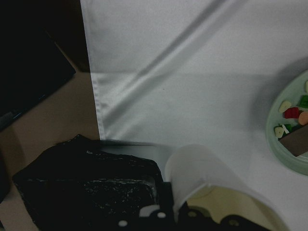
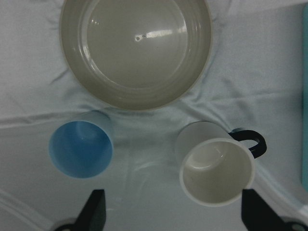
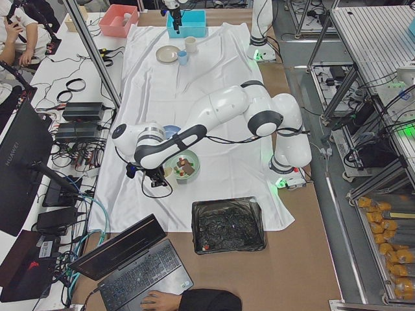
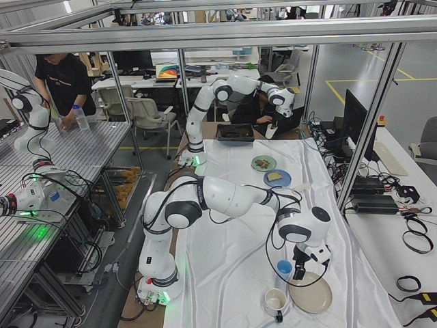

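Observation:
My left gripper [image 3: 153,175] is over the cloth beside the green plate [image 1: 284,144], which holds small food-like pieces. In the left wrist view a white cup-like object [image 1: 211,178] with a yellowish inside sits at its fingers, apparently held; the fingers are dark. A blue plate [image 4: 276,180] lies next to the green one. My right gripper [image 4: 305,263] hangs open above a beige plate [image 2: 135,48], a blue cup [image 2: 81,149] and a white mug [image 2: 216,171] with a black handle, with nothing between its fingers.
A black bag-lined tray [image 3: 228,227] stands at the cloth's near edge, beside a laptop [image 3: 139,278]. A turquoise bin [image 3: 186,23] stands at the far edge. The middle of the cloth is largely clear.

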